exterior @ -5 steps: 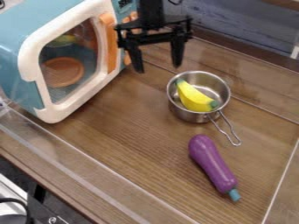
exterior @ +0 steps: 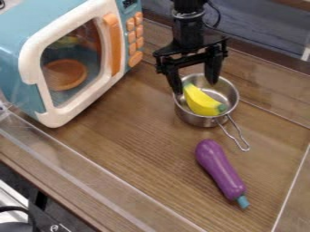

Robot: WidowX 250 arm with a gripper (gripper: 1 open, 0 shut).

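The black gripper (exterior: 194, 80) is lowered over a steel pot (exterior: 230, 91) with a wire handle, its fingers open and straddling the upper part of the pot at the left. A yellow banana (exterior: 201, 101) lies inside the pot, just below the fingers. A purple eggplant (exterior: 218, 169) with a teal tip lies on the wooden counter to the front right of the pot.
A toy microwave (exterior: 49, 82) in white and light blue with orange buttons stands at the left, an orange disc inside. The counter's middle front is clear. A clear rail runs along the near left edge.
The gripper has moved right and down from beside the microwave to over the pot. The pot, banana and eggplant stay where they were.
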